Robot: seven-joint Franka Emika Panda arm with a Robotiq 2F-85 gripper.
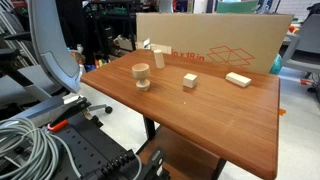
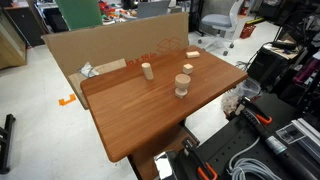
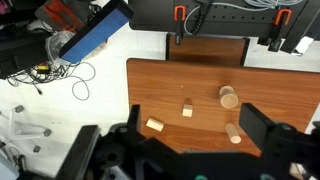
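Note:
On the brown table (image 1: 220,120) stands a small tan cup (image 1: 141,76), seen from above as a round cup (image 3: 229,98) in the wrist view. A pale upright cylinder (image 2: 147,71) is farther back, near the cardboard panel. The small white cube (image 1: 190,80) lies near the middle in exterior view 1, and a low white oblong block (image 1: 238,79) lies to its right. In the wrist view my gripper is high above the table, its dark fingers wide apart, with nothing seen held. Neither exterior view clearly shows the gripper.
A tall cardboard panel (image 1: 215,40) borders the table's back. Coiled grey cable (image 1: 30,150) and dark robot base equipment lie alongside in exterior view 1. Much of the tabletop is bare.

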